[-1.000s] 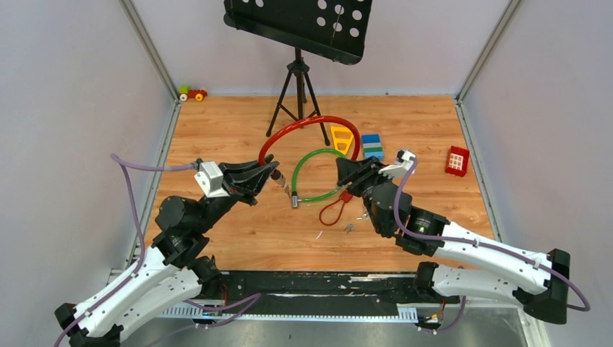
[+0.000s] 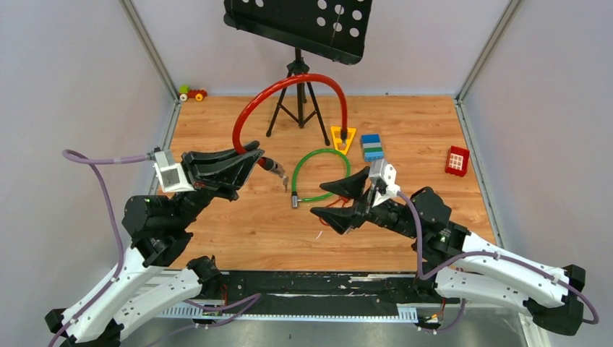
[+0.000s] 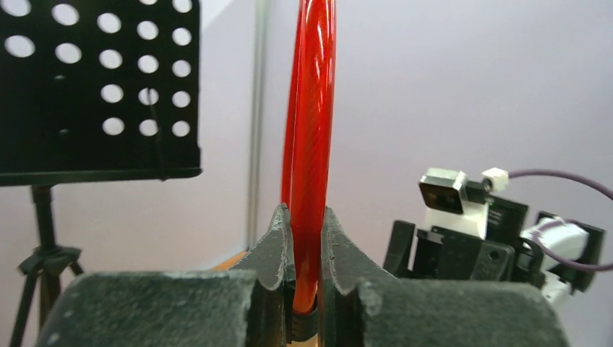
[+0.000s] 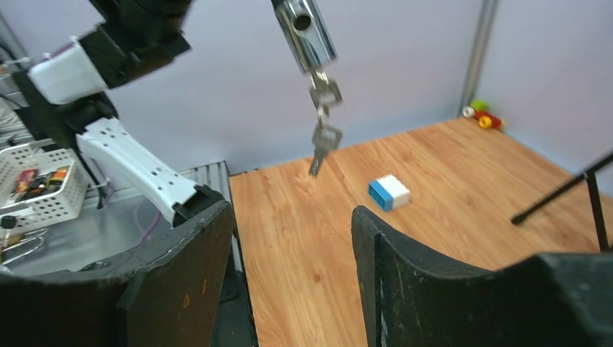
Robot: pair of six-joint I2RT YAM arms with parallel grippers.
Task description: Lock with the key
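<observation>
A red cable lock (image 2: 287, 82) is raised above the table, its cable bent in an arch with the free end (image 2: 344, 134) hanging. My left gripper (image 2: 253, 153) is shut on the red cable near the lock body (image 2: 273, 168); in the left wrist view the cable (image 3: 312, 144) runs up between the fingers. From the silver lock body (image 4: 309, 40) hang keys (image 4: 324, 92) in the right wrist view, one below the other. My right gripper (image 2: 325, 201) stands open to the right of the lock, nothing between its fingers; the keys are beyond its fingertips, not touching them.
Beneath the arms lies a green cable lock (image 2: 347, 163), with a red loop (image 2: 334, 203) partly hidden by the right gripper. A black music stand (image 2: 300, 79), yellow triangle (image 2: 337, 144), blue block (image 2: 371, 144) and red block (image 2: 457, 160) stand farther back. The table's left front is clear.
My left gripper moved up and left with the red lock, whose arch rose. The right gripper has moved nearer the front, now open over the red loop and other, loose keys.
</observation>
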